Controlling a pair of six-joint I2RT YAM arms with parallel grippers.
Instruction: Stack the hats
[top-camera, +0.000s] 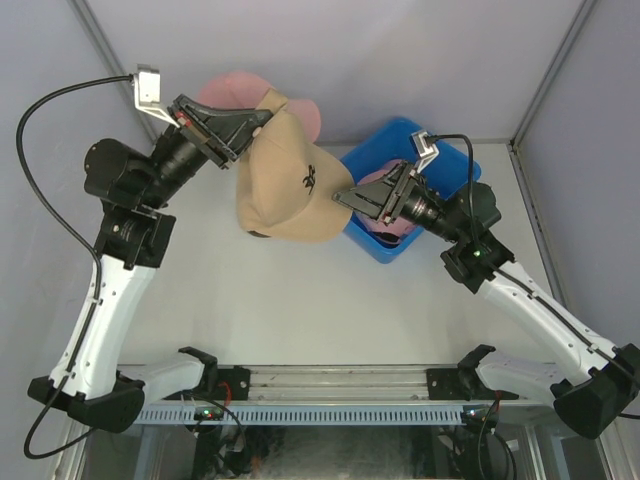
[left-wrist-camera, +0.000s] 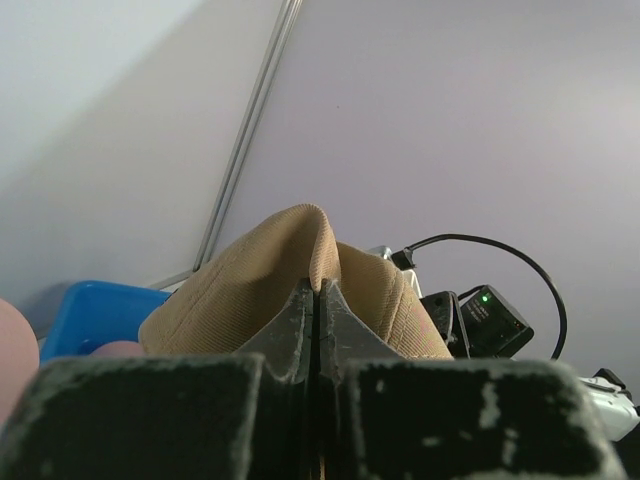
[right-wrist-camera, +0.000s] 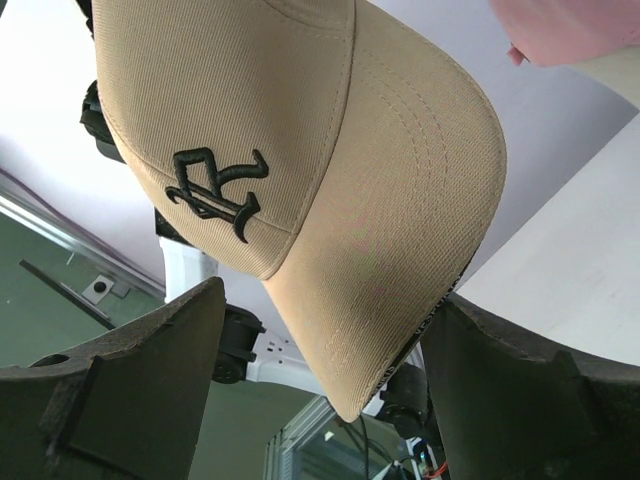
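The tan hat (top-camera: 290, 185), with a black emblem, hangs above the table between my two arms. My left gripper (top-camera: 264, 116) is shut on the hat's back edge, a fold of which stands up from the closed fingertips in the left wrist view. At the brim (right-wrist-camera: 400, 215), my right gripper (top-camera: 346, 196) is part open, its fingers on either side of the brim's edge. The brim runs close to the right-hand finger (right-wrist-camera: 500, 370) in the right wrist view; whether it touches is unclear. Behind the tan hat lies a pink hat (top-camera: 232, 90).
A blue bin (top-camera: 455, 165) stands at the back right under my right gripper, with another pink hat (top-camera: 402, 226) inside. The white table (top-camera: 290, 310) is clear in front. Walls close in the back and sides.
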